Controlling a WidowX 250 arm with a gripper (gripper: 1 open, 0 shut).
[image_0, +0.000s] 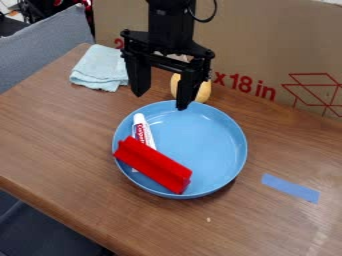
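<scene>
My black gripper (163, 82) hangs open above the back of the blue plate (209, 146), its two fingers apart with nothing seen between them, in front of a yellow object (202, 92) that it partly hides. On the plate lie a red block-like object (155, 165) and a white tube with red lettering (140, 126) beside it.
A folded pale blue cloth (95, 69) lies at the back left. A cardboard box (274, 55) stands along the back. A strip of blue tape (290, 188) is on the wooden table (60, 160), whose left and right front areas are clear.
</scene>
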